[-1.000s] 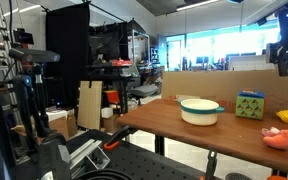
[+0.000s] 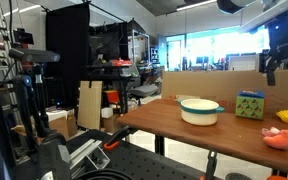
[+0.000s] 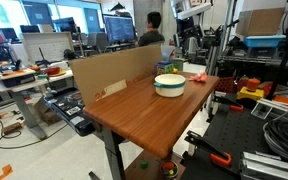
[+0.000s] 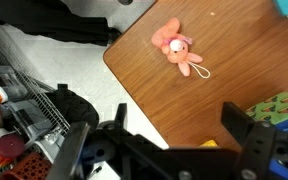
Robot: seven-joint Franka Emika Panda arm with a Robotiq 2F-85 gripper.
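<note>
High above the right end of the table hangs my gripper (image 2: 271, 76), its fingers spread wide and empty in the wrist view (image 4: 175, 118). A pink plush toy (image 4: 179, 48) lies on the bare wood ahead of the fingers, apart from them. The green and blue block (image 2: 250, 105) stands farther back on the table; in the wrist view it is at the right edge (image 4: 279, 106). Left of it is a white bowl (image 2: 199, 112) with a teal rim. Something yellow (image 2: 287, 117) sits behind the toy, mostly covered by the gripper in the wrist view.
A brown panel (image 3: 124, 72) runs along the table's back edge. The table top (image 3: 149, 118) is clear at the end away from the arm. Beyond the table's edge in the wrist view lie floor and a wire basket (image 4: 46, 108) of things.
My gripper has moved slightly left and down in exterior view 1. The toy, block, bowl and yellow thing have kept their places.
</note>
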